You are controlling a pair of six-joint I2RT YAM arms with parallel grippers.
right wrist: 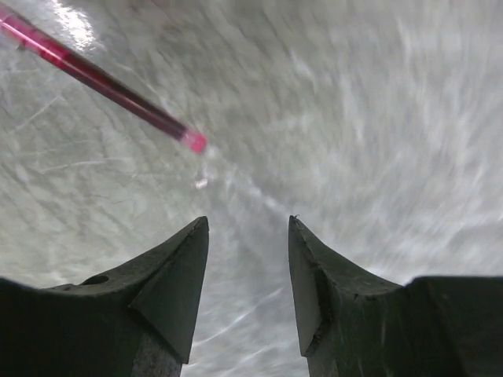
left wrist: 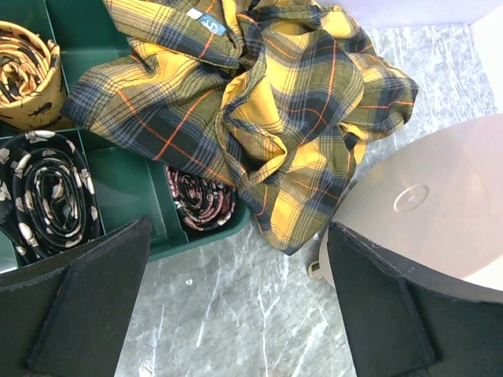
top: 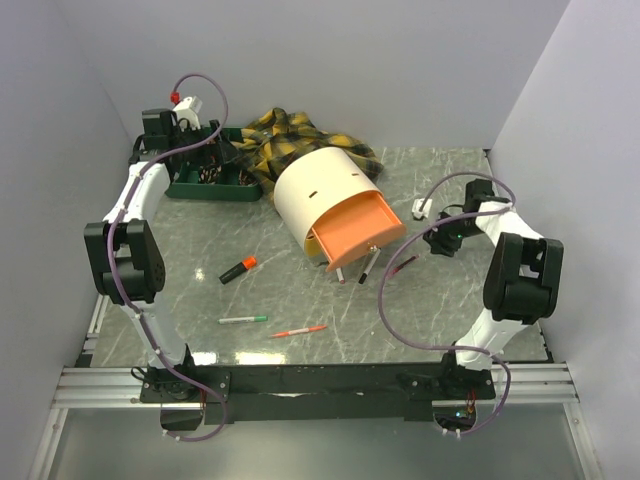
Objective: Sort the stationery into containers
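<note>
A cream cylindrical container [top: 310, 200] lies with its orange drawer [top: 362, 230] pulled out. Beside it lie several pens, among them a dark red one [top: 404, 264], seen close in the right wrist view [right wrist: 110, 86]. A black-and-orange marker [top: 236, 270], a green pen [top: 243, 319] and an orange pen [top: 298, 330] lie on the left and front floor. My right gripper is open and empty, low over the surface near the red pen. My left gripper is open over the green tray [left wrist: 126, 188] at the back left, nothing between its fingers.
A yellow plaid cloth [top: 300, 140] is heaped at the back. The tray holds rolled patterned items. Marble surface [top: 170, 320] is clear at the front right and far right.
</note>
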